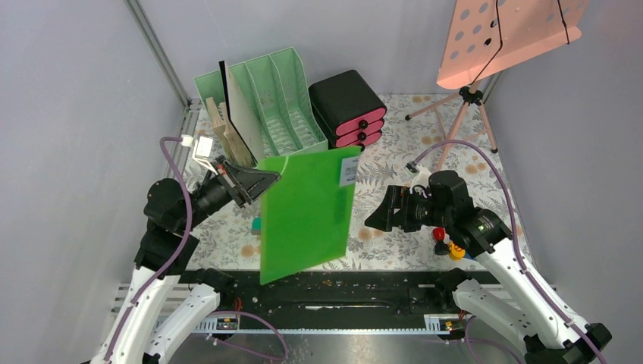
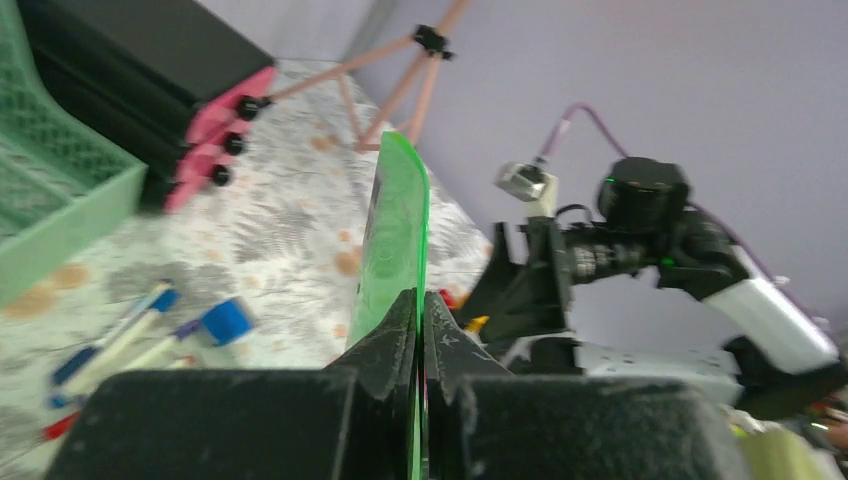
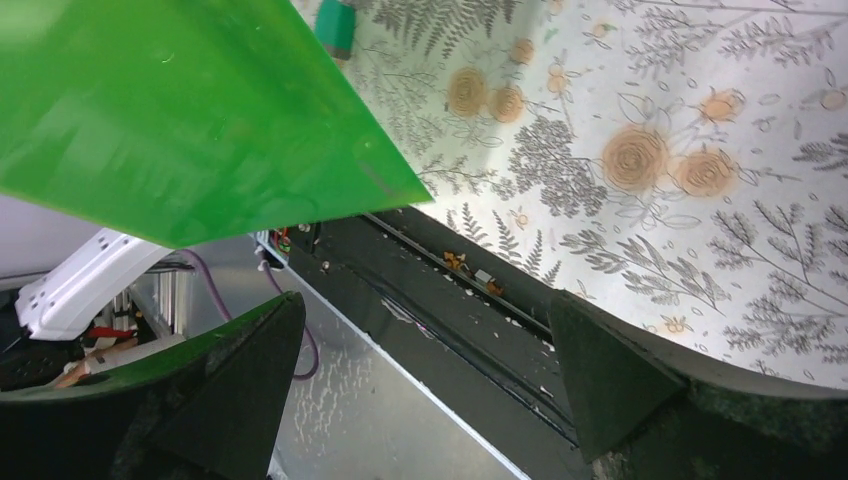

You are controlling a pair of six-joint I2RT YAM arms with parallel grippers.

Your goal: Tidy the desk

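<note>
A flat green folder (image 1: 307, 216) with a white label hangs above the desk, pinched along its edge by my left gripper (image 1: 277, 177), which is shut on it. Edge-on in the left wrist view, the folder (image 2: 392, 240) rises from between the closed fingers. My right gripper (image 1: 377, 221) stands open to the folder's right, with nothing between its fingers. Pens (image 2: 120, 345) and a small blue eraser (image 2: 227, 321) lie on the desk; the folder hides them from the top. A teal eraser (image 1: 256, 226) shows partly at the folder's left edge.
Behind stands a light green divided rack (image 1: 307, 136) with books (image 1: 230, 135) at its left. Beside it sits a black-and-pink drawer box (image 1: 345, 102). A pink tripod stand (image 1: 462, 121) is at back right; small red and yellow items (image 1: 456, 251) lie near the right arm.
</note>
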